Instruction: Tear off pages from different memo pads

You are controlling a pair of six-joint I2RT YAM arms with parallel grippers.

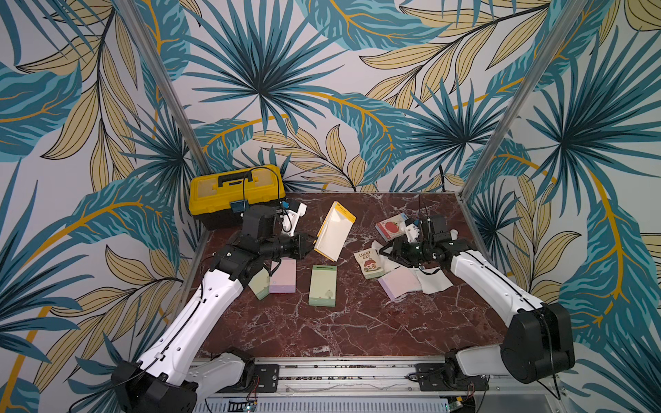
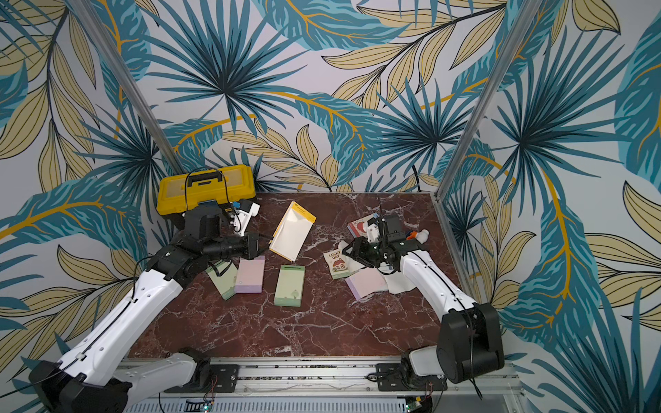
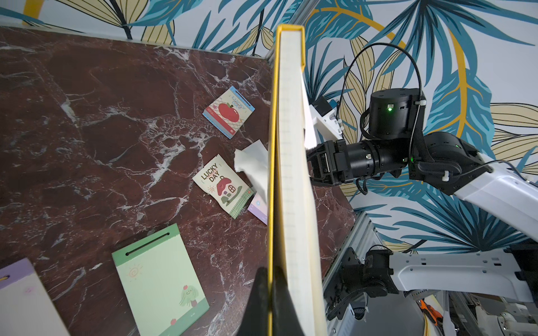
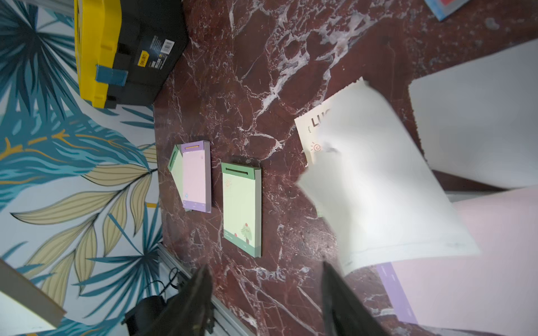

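Note:
A white memo pad (image 1: 335,234) with a yellow top band stands tilted above the table. My left gripper (image 1: 312,247) is shut on its thin yellow backing (image 3: 272,224), by the pad's lower left side. On the right side, my right gripper is open with nothing between its fingers. A slightly blurred, curling white page (image 4: 386,190) is just beyond those fingers, apart from them, and covers part of the "Lucky Day" pad (image 1: 368,261). More pale pages (image 4: 482,112) lie beside it, and a pink sheet (image 1: 400,281) with a lilac edge lies below.
A green pad (image 1: 322,285), a pink-lilac pad (image 1: 283,276) and another green one (image 1: 260,283) lie at the left and centre front. A small tomato pad (image 3: 228,112) sits at the back right. The yellow toolbox (image 1: 237,186) fills the back left corner. The front strip of table is clear.

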